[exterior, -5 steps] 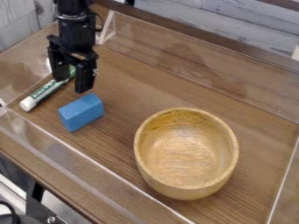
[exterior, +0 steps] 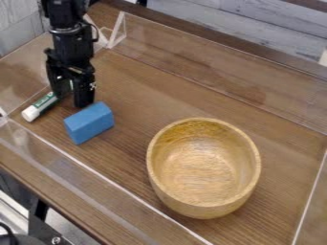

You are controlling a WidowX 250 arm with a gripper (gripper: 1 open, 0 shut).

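Observation:
My black gripper (exterior: 69, 77) hangs at the upper left, open, its fingers low over a green-and-white stick-like object (exterior: 41, 105), which it partly hides. Just below and right of it lies a blue block (exterior: 90, 122). Whether the fingers touch the stick cannot be told.
A large yellow bowl (exterior: 204, 165) fills the lower right of the wooden table (exterior: 230, 67). The table's middle and upper right are clear. A cable lies along the lower left edge.
My gripper has shifted a little left and down, now covering more of the green-and-white object. The blue block and bowl look unmoved.

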